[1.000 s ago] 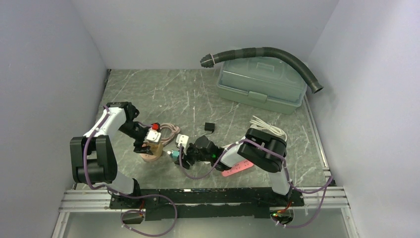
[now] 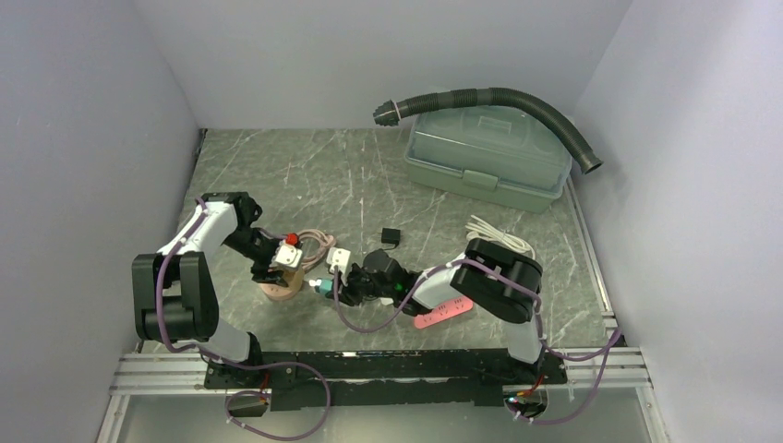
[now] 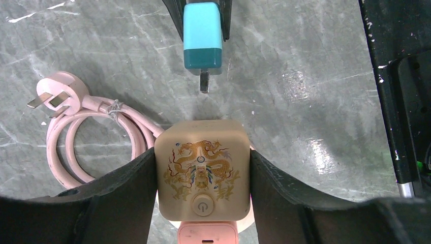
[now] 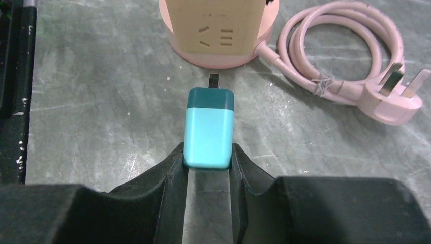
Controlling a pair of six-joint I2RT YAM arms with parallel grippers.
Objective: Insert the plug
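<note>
A beige socket tower (image 3: 203,173) with a gold dragon print and a power button stands on a round pink base (image 4: 218,62). My left gripper has a finger against each side of it, with no gap visible. The tower's side face, with its slots, shows at the top of the right wrist view. My right gripper is shut on a turquoise plug (image 4: 209,132) with a dark teal end. Its metal prong (image 4: 214,81) points towards the slotted face, a short distance from the tower.
The tower's coiled pink cord (image 3: 76,147) ends in a three-pin plug (image 4: 390,101) lying beside it. A pink power strip (image 2: 443,312) lies under the right arm. A black adapter (image 2: 391,236), a white cable (image 2: 499,237) and a green toolbox (image 2: 489,157) are farther back.
The right gripper has shifted slightly left with the turquoise plug, nearer the tower. The left gripper has shifted only a little, still around the tower.
</note>
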